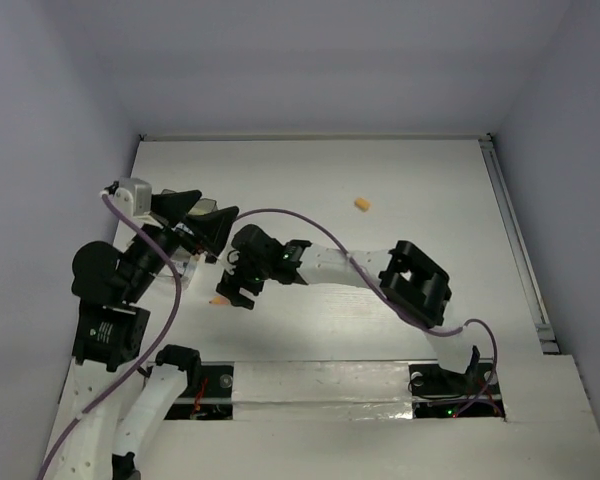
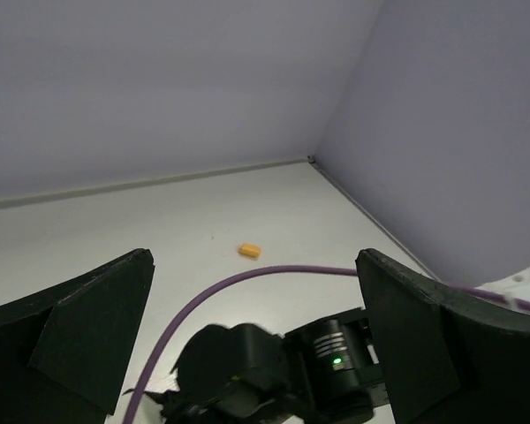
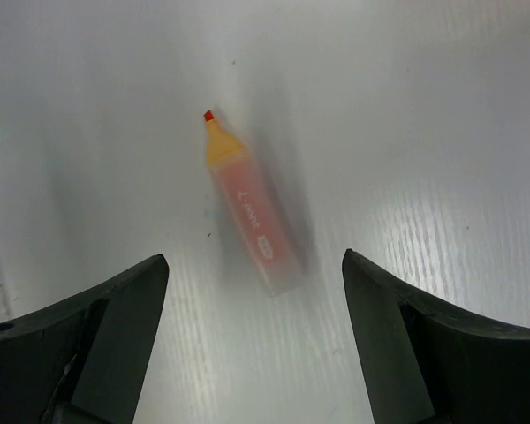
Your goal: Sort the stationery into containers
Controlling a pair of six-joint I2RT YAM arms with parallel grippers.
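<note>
A pink highlighter with a yellow tip (image 3: 252, 216) lies on the white table, below my right gripper, whose open fingers frame it from either side; in the top view it is mostly hidden by that gripper (image 1: 238, 292). My left gripper is raised at the left of the top view, open and empty, above and mostly covering some containers (image 1: 182, 265). A small orange-yellow block (image 1: 362, 204) lies alone toward the back right, also seen in the left wrist view (image 2: 249, 251).
Grey walls (image 1: 560, 200) bound the table at back and sides. The back and right of the table (image 1: 430, 200) are largely bare. The right arm stretches across the middle, close to the left arm, with purple cables arching over both.
</note>
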